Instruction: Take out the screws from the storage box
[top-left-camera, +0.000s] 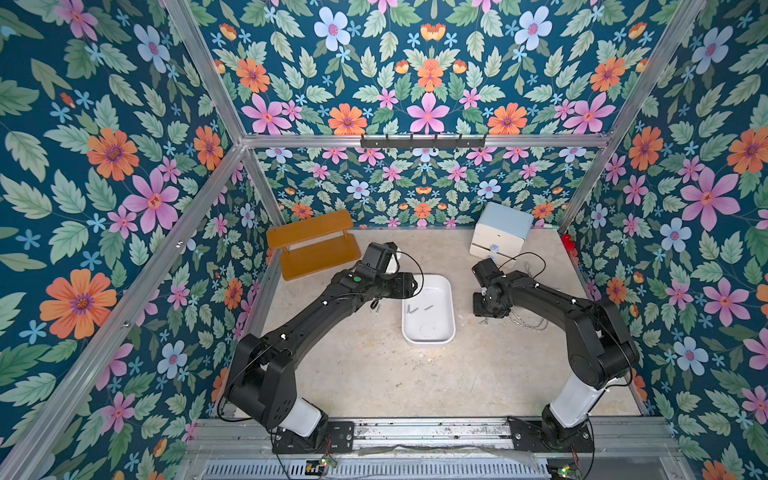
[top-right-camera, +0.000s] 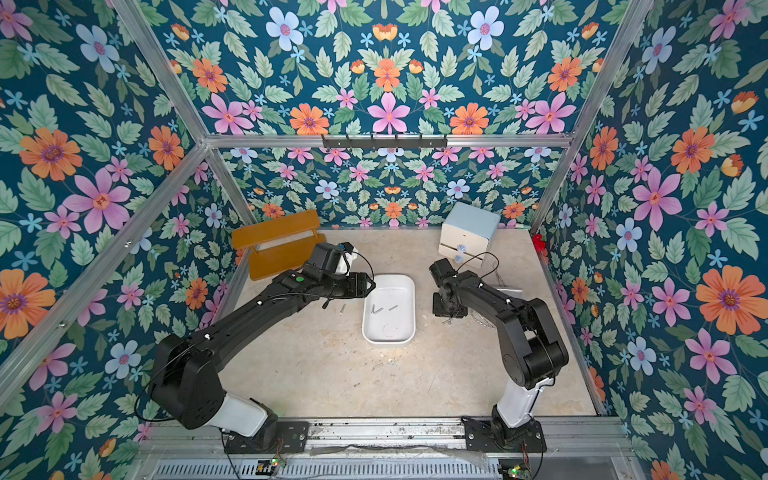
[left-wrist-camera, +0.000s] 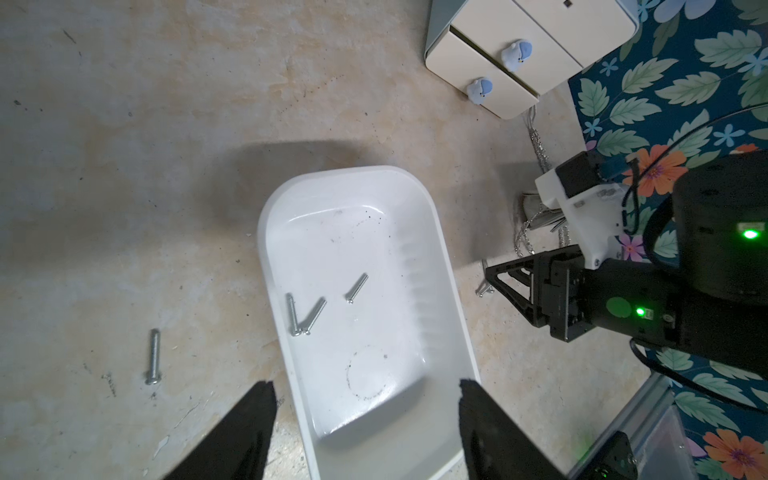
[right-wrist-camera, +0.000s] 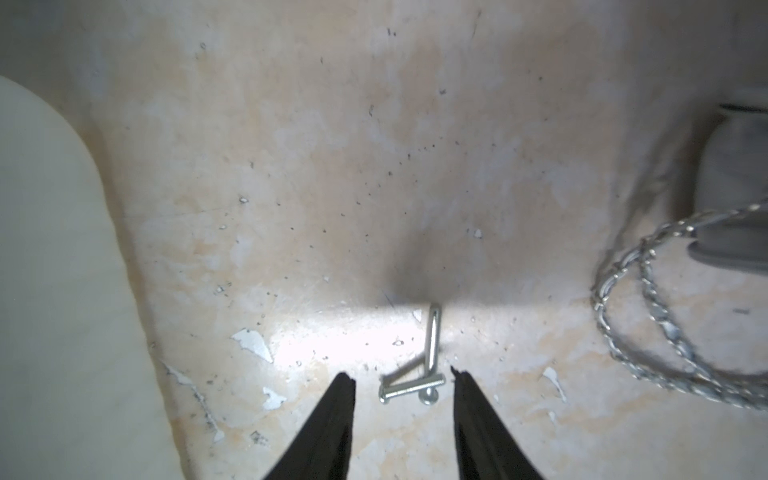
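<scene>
The white storage box (left-wrist-camera: 436, 216) lies in the middle of the table, and in the left wrist view three screws rest inside: a pair (left-wrist-camera: 307, 317) near its left wall and a single screw (left-wrist-camera: 357, 288). Another screw (left-wrist-camera: 153, 357) is on the table left of the box. My left gripper hangs above the box, open and empty. Right of the box, two screws, one lying across the other (right-wrist-camera: 412, 388), are on the table. Just beyond the fingertips of my right gripper they lie within its gap, untouched; that gripper is open.
A silver chain (right-wrist-camera: 680, 344) with a grey item (right-wrist-camera: 732, 192) lies right of the right gripper. A small drawer cabinet (top-left-camera: 500, 229) stands at the back right, a brown rack (top-left-camera: 316, 244) at the back left. The front of the table is clear.
</scene>
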